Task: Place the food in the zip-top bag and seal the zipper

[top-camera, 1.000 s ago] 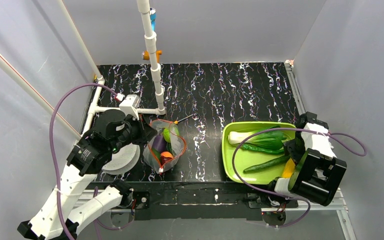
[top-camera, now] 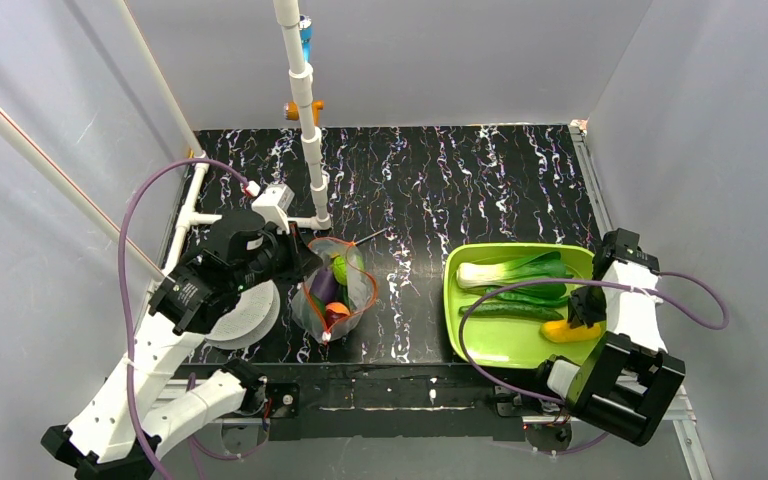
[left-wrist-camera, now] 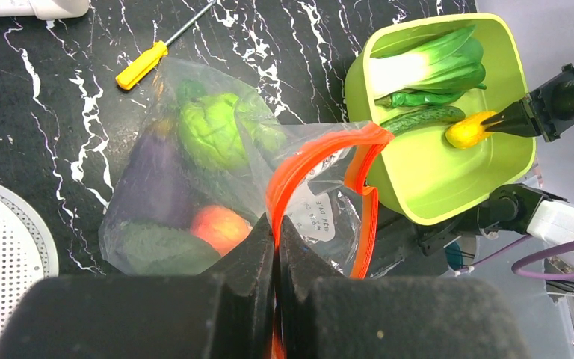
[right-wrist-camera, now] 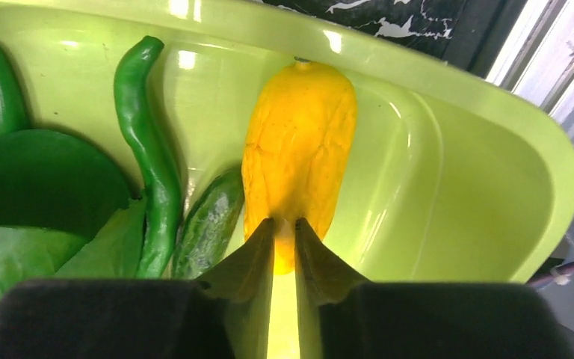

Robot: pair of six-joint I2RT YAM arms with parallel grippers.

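The clear zip bag [top-camera: 307, 318] lies on the counter at centre left, its orange zipper rim [left-wrist-camera: 366, 134] spread open. Through the plastic show an eggplant [left-wrist-camera: 149, 176], a green cabbage [left-wrist-camera: 213, 134], a peach [left-wrist-camera: 220, 228] and a dark green vegetable [left-wrist-camera: 166, 250]. My left gripper is shut on the rim at one end. At the right, a green tub [top-camera: 480, 350] holds a yellow squash [right-wrist-camera: 299, 142]. My right gripper is closed around its narrow lower end, inside the tub.
Also in the tub are a leafy bok choy [top-camera: 500, 272], a cucumber [top-camera: 512, 310] and green peppers [right-wrist-camera: 149, 149]. A yellow-handled screwdriver [left-wrist-camera: 142, 66] lies behind the bag. White plates [top-camera: 245, 320] are stacked left of it. Bare counter separates bag and tub.
The squash has turned to lie more crosswise in the tub as my right gripper shifted. The cucumber has slid toward the back left. The left arm and bag have moved slightly right.
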